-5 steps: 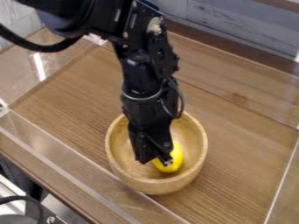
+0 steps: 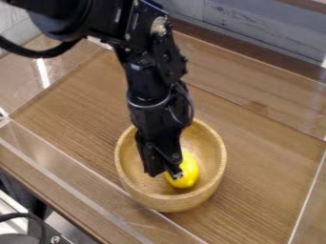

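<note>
A tan bowl (image 2: 197,196) stands on the wooden table, with a yellow object (image 2: 185,174) in its right part. My black gripper (image 2: 163,168) reaches down into the bowl from above, just left of the yellow object. Whether its fingers are shut is hard to see against the dark arm; whether they touch the yellow object is unclear.
The wooden table (image 2: 260,145) is clear to the right and at the left. A pale wall runs along the back. A black cable lies at the lower left, off the table's edge.
The arm and gripper have shifted slightly over the bowl. The bowl and yellow object look almost unmoved.
</note>
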